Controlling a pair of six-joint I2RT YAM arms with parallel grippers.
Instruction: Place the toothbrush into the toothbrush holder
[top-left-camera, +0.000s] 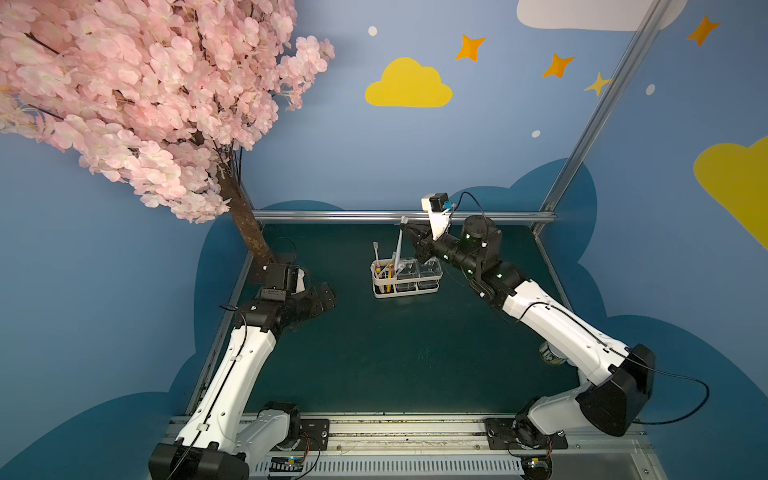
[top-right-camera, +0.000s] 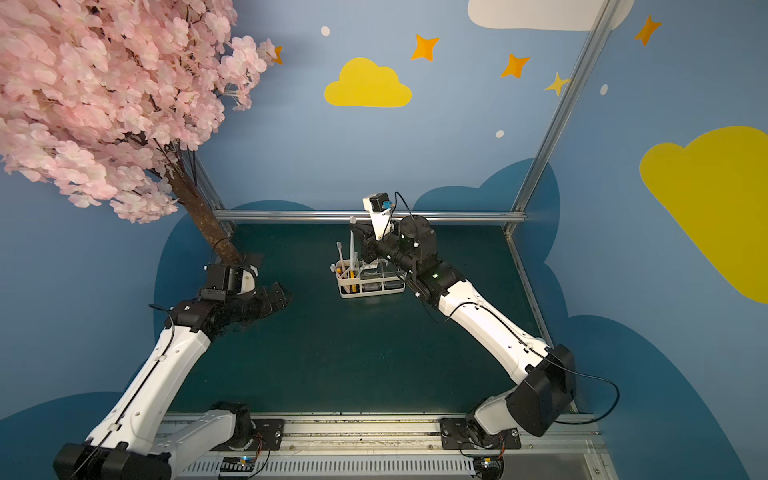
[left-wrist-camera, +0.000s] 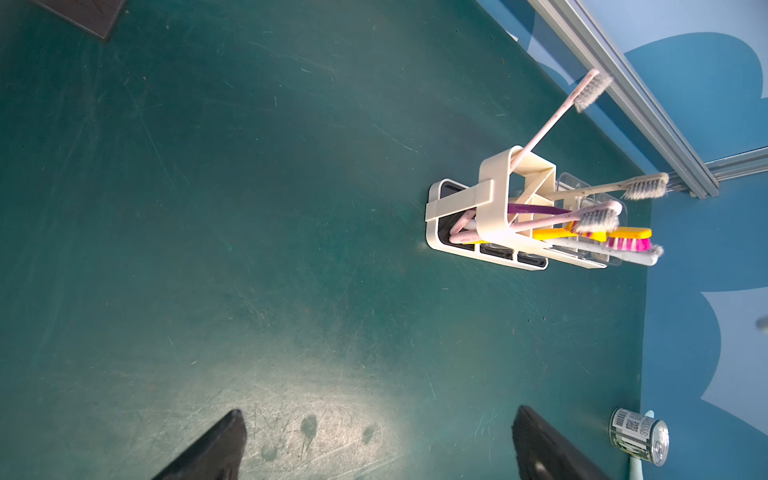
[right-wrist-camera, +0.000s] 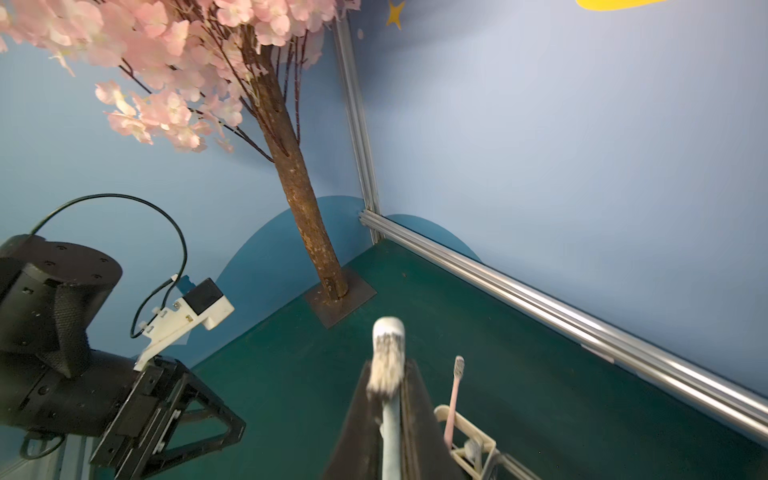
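Observation:
A white, pale-handled toothbrush (right-wrist-camera: 390, 428) stands near upright with my right gripper shut on it just below the bristles. In the top left view that toothbrush (top-left-camera: 399, 246) hangs over the left part of the white toothbrush holder (top-left-camera: 414, 293); whether its lower end is inside a slot I cannot tell. Several brushes stand in the holder, among them a pink toothbrush (left-wrist-camera: 552, 120) and a yellow one (left-wrist-camera: 629, 233). My left gripper is open and empty, left of the holder.
A can (left-wrist-camera: 638, 436) stands upright at the table's right, beside a pale handle (left-wrist-camera: 636, 470). Clear cups (top-left-camera: 428, 269) fill the holder's right part. The tree trunk (top-left-camera: 244, 220) rises at the back left. The table's front half is bare but for the can and pale handle at its right.

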